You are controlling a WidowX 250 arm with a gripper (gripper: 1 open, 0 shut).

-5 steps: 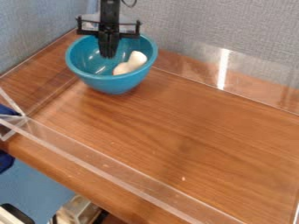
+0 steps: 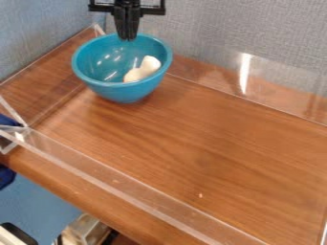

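My black gripper (image 2: 126,33) hangs at the top of the camera view, above the back rim of a blue bowl (image 2: 121,87), its fingers shut with nothing visible between them. The bowl stands upright on the wooden tabletop (image 2: 205,163) toward the back left. Inside it, on the right side, lies a white object (image 2: 143,71), rounded and pale.
Clear low walls edge the table. The front and right of the tabletop are bare. A dark blue item (image 2: 6,123) sits at the left edge, outside the wall, and other clutter lies below at the bottom left.
My gripper has risen from inside the bowl to above it. The bowl and the white object look unmoved.
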